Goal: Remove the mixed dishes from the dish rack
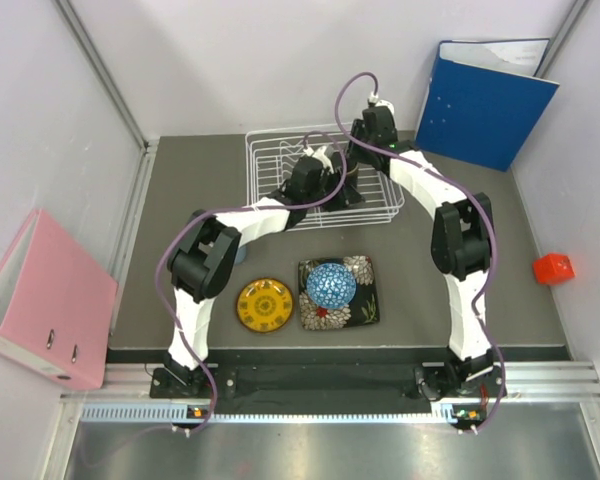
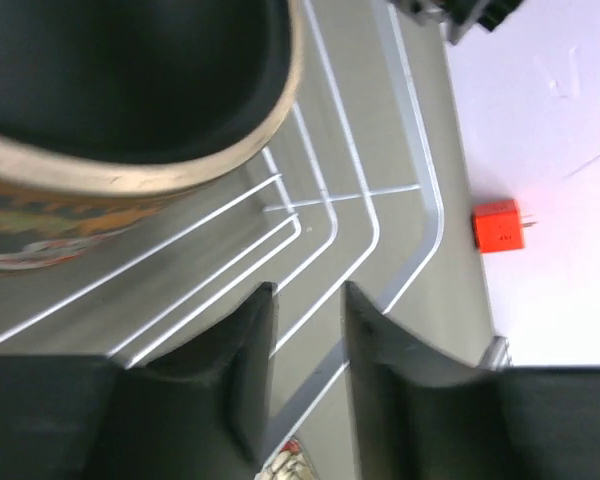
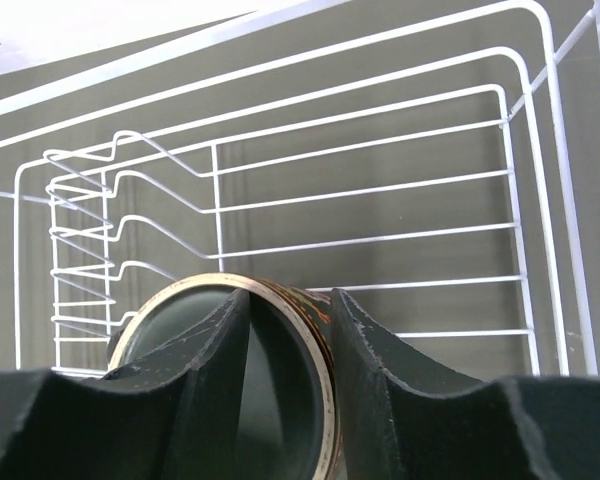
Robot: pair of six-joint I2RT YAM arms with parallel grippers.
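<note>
A black mug with a tan rim and patterned outside sits in the white wire dish rack, mostly hidden under the grippers in the top view. My right gripper is open at the mug's wall, one finger over its mouth and the other along its outside; whether they touch it I cannot tell. Partly open, my left gripper has nothing between its fingers, and the mug lies to its upper left. On the table are a yellow plate, a dark flowered square plate with a blue patterned bowl on it, and a blue cup behind the left arm.
A blue binder stands at the back right, and a pink binder is at the left. A small red block lies by the right wall. Bare table extends right of the plates.
</note>
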